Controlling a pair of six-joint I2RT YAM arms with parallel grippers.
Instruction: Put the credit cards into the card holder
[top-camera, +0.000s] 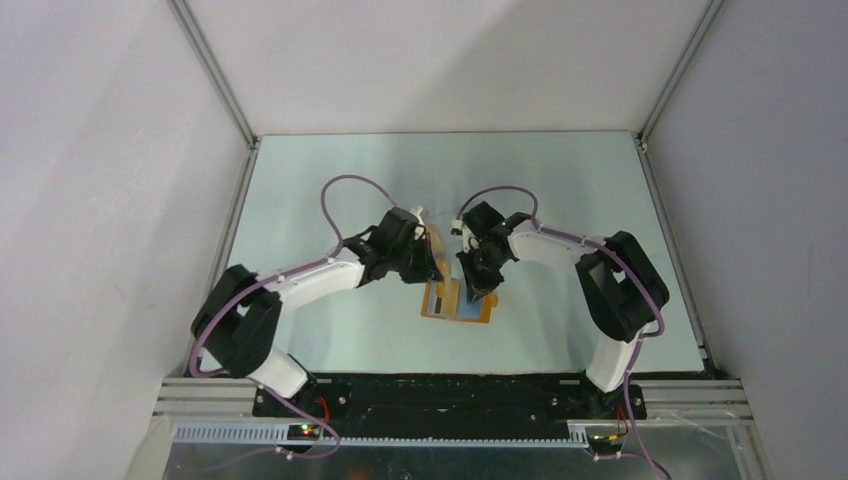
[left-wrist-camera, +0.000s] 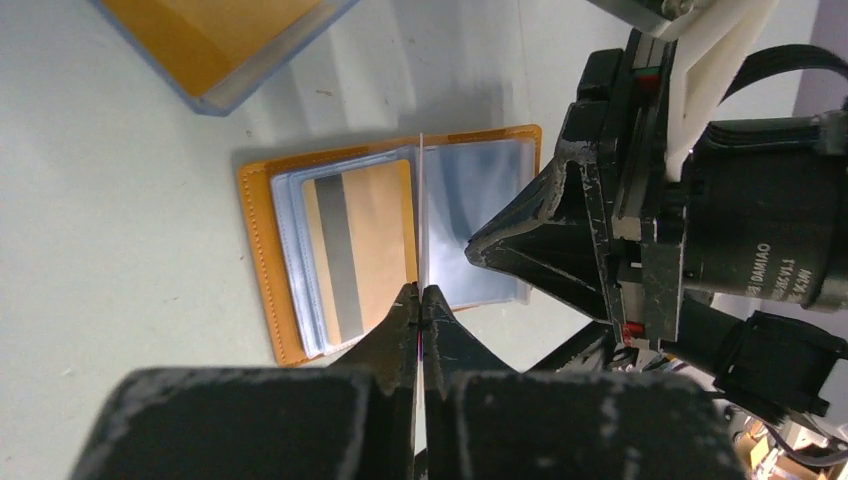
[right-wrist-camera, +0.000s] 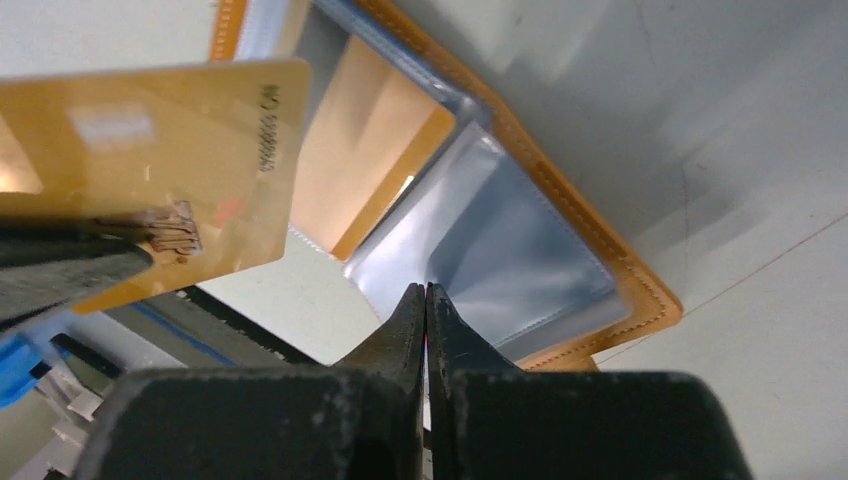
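A tan leather card holder (left-wrist-camera: 262, 255) with pale blue sleeves lies open on the table. In its left pocket sits a gold card with a grey stripe (left-wrist-camera: 365, 250); the right pocket (right-wrist-camera: 490, 240) appears empty. My left gripper is shut on another gold card, which stands upright above the holder and appears edge-on in the left wrist view. My right gripper is shut with nothing visible between its fingers. Its tips are close over the right pocket, to the right of the held card.
A clear tray (left-wrist-camera: 225, 92) with a gold card in it stands behind the holder, largely hidden by the arms from above. Both grippers are close together over the holder. Open table (top-camera: 360, 330) lies to the front left.
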